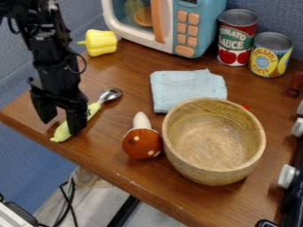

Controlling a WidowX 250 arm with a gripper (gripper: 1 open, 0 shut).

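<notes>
My black gripper [62, 108] is low at the left part of the wooden table, its fingers around a pale green spoon-like utensil [108, 97] with a metal bowl end, lying diagonally. Whether the fingers grip the handle is hard to tell. To its right are a red-brown toy mushroom [143, 142] with a white stem and a wooden bowl [213, 142].
A folded blue cloth [187, 87] lies mid-table. A toy microwave [166, 22], two cans [236, 40] and a yellow pepper-like toy [101, 43] stand along the back. Dark objects line the right edge.
</notes>
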